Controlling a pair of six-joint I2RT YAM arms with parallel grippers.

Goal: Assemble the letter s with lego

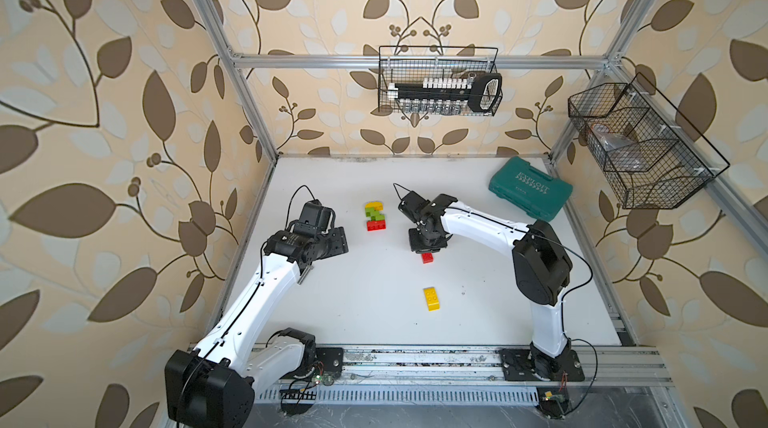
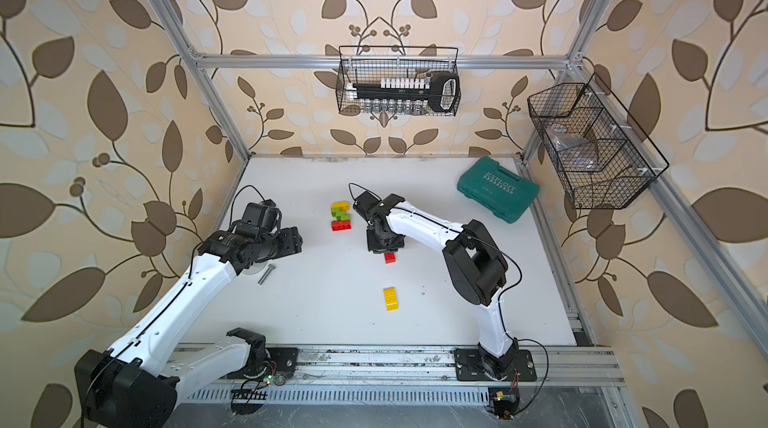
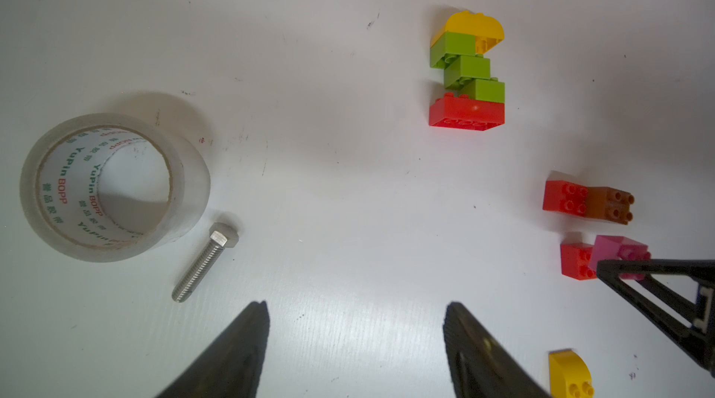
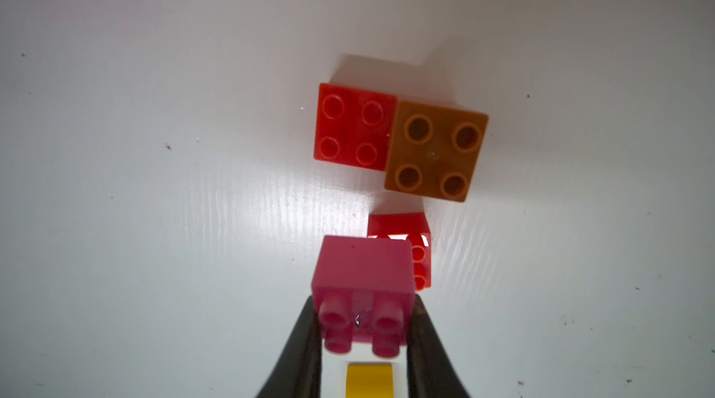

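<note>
My right gripper is shut on a pink brick, lifted over a small red brick that it partly covers. Just beyond are a red brick and an orange-brown brick, set side by side. An assembled stack rests on the table further left: a yellow curved brick at the far end, several green bricks in a stagger, and a long red brick nearest. In the left wrist view my left gripper has its fingers wide apart, with only bare table between them. A yellow brick lies nearer the front.
A tape roll and a steel bolt lie on the left side of the table. The green case occupies the back right. Between the stack and the front edge the white table is mostly clear.
</note>
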